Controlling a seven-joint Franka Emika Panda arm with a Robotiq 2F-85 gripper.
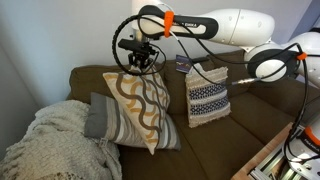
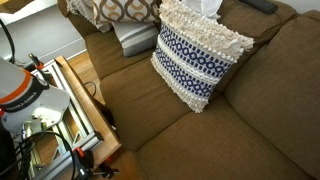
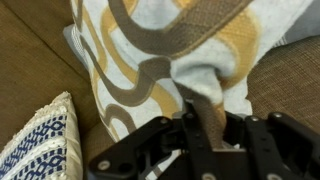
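A pillow with wavy yellow, grey-brown and white stripes is held tilted in front of the sofa back. Its upper edge is pinched by my gripper, which reaches down from above. Seen from the wrist, the gripper is shut on a bunched fold of the pillow's fabric, with creases running into the fingers. The fingertips themselves are largely covered by cloth. Part of the striped pillow also shows at the top of exterior view 2; the gripper is out of that view.
A grey pillow lies behind the striped one. The blue-and-white fringed pillow stands to its right. A cream knitted blanket covers the sofa's left side. The brown seat has bare room in front.
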